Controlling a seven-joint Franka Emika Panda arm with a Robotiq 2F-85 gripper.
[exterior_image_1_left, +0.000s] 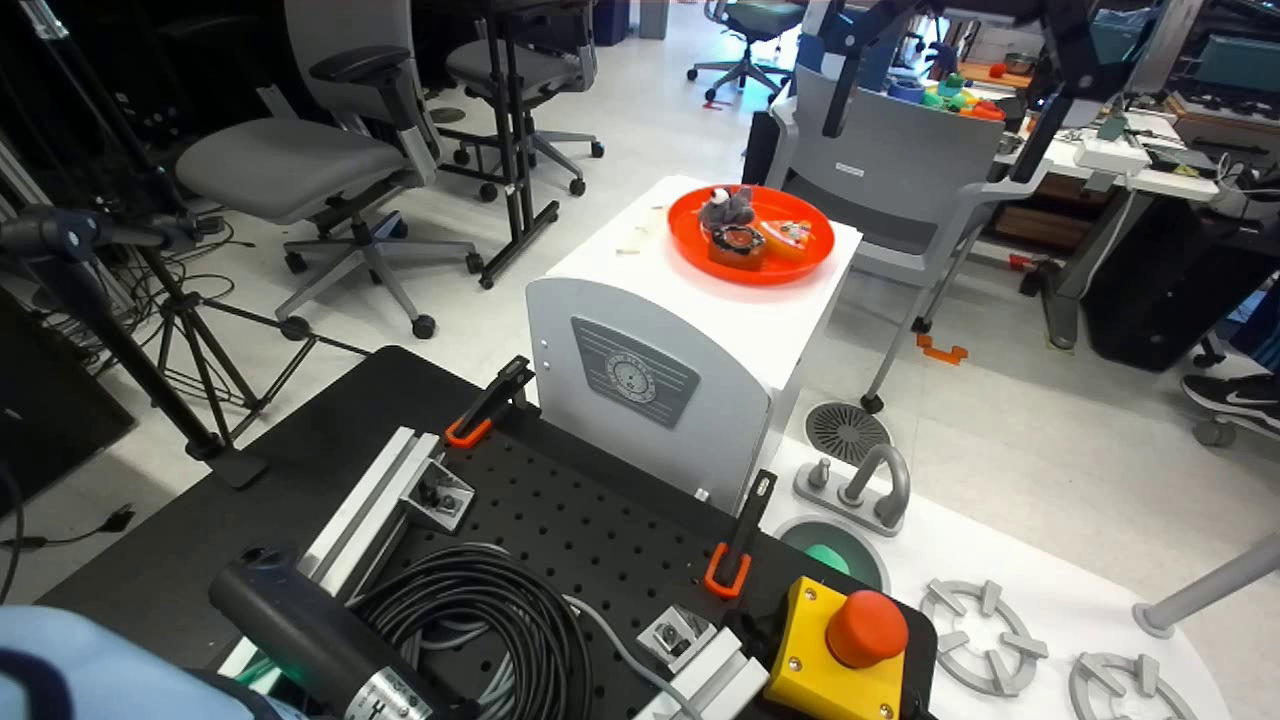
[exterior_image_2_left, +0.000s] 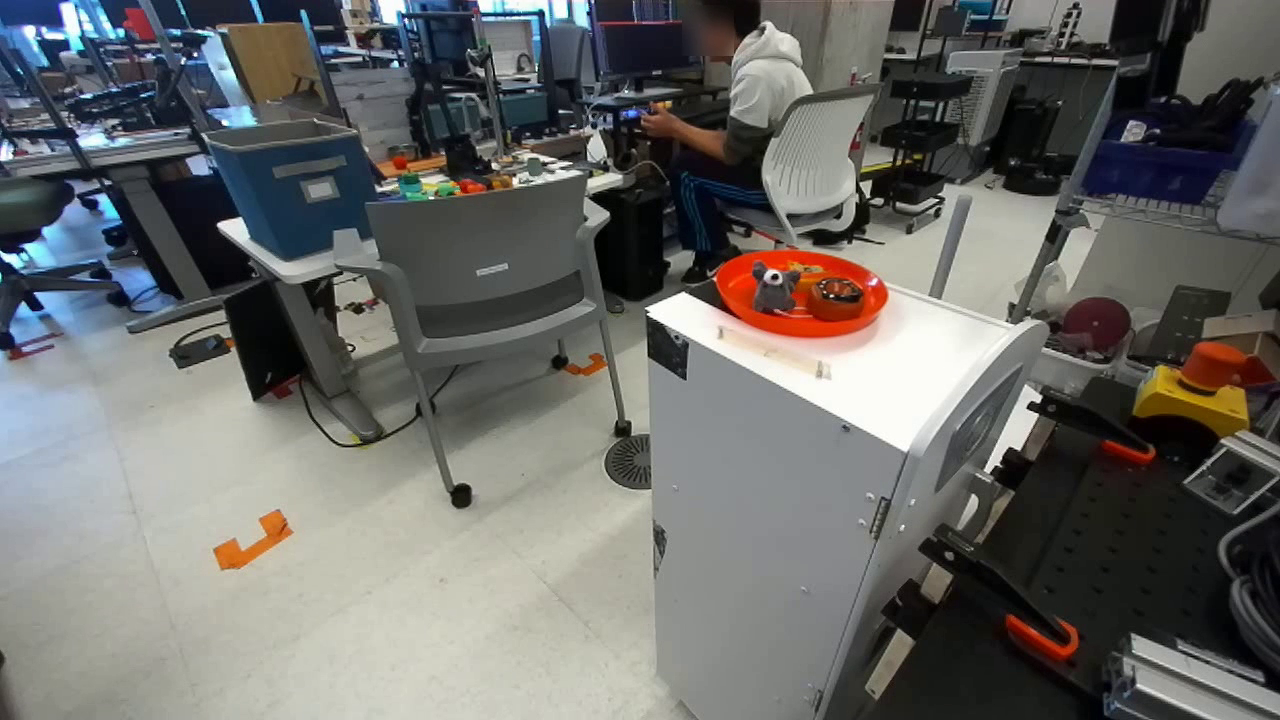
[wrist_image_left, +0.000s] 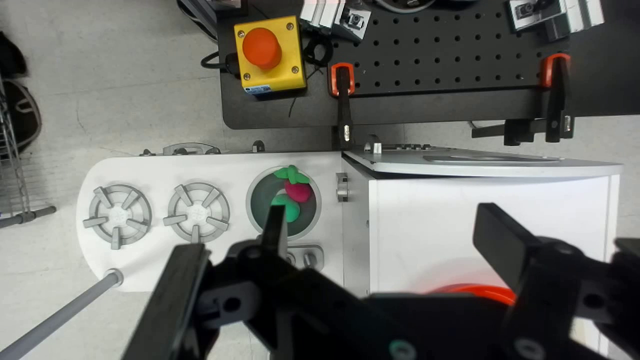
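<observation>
High over the play kitchen, my gripper (exterior_image_1_left: 942, 118) hangs with its two dark fingers wide apart and nothing between them. In the wrist view the gripper frames the sink side and the white cabinet. An orange-red plate (exterior_image_1_left: 756, 275) rests on the white cabinet top. On it sit a grey plush animal (exterior_image_2_left: 776, 288), a round brown-orange toy (exterior_image_2_left: 836, 298) and an orange toy with a white patch (exterior_image_1_left: 788, 238). The wrist view shows only the plate's edge (wrist_image_left: 480, 290). In the sink bowl (wrist_image_left: 259, 195) lie a pink toy with green leaves (wrist_image_left: 298, 192) and a rounded green toy (wrist_image_left: 288, 207).
Two stove burners (wrist_image_left: 198, 212) sit to one side of the sink, with a grey faucet (exterior_image_1_left: 890, 482) beside it. A black pegboard table (exterior_image_1_left: 540, 480) carries clamps, cables and a yellow-based red button (exterior_image_1_left: 866, 630). A grey chair (exterior_image_2_left: 498, 270) stands behind the cabinet. Bare cabinet top surrounds the plate.
</observation>
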